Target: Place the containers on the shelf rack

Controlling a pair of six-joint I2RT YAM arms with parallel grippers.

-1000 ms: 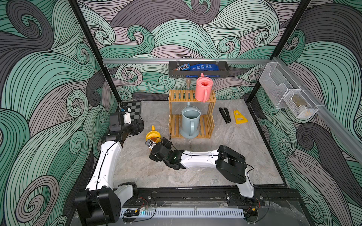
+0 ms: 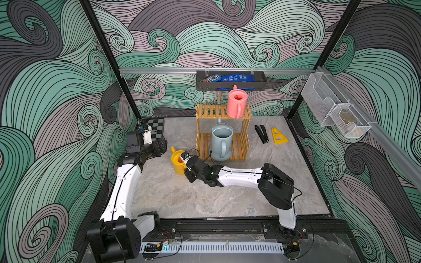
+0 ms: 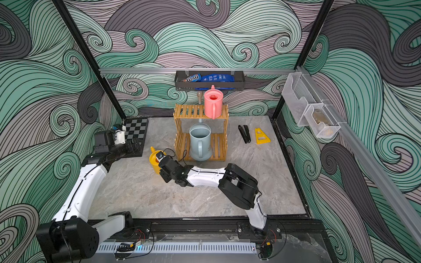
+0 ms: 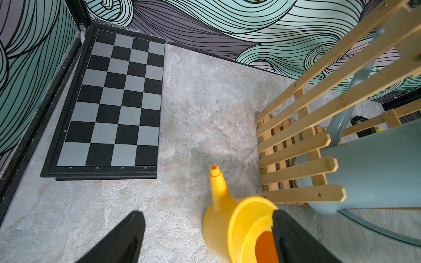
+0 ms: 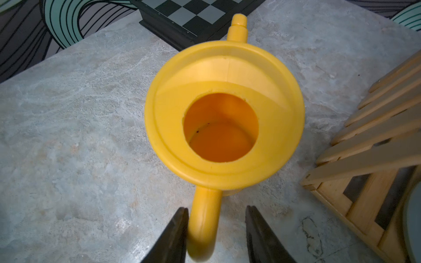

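The small yellow watering can stands on the table left of the wooden shelf, its spout facing away from my right gripper. In the right wrist view its handle lies between the parted fingers, close against the left one; whether they touch I cannot tell. A gap shows to the right finger. My left gripper is open near the chessboard, holding nothing. A large grey-blue can stands on the lower shelf and a pink can on the upper one.
The chessboard lies at the back left. A black tool and a yellow triangular piece lie right of the shelf. Wire baskets hang on the right. The front of the table is mostly clear.
My right gripper has swung round to the right and away from the table's front, now at the yellow can's right side. The can has turned slightly, its spout pointing further left. The left arm stays still.
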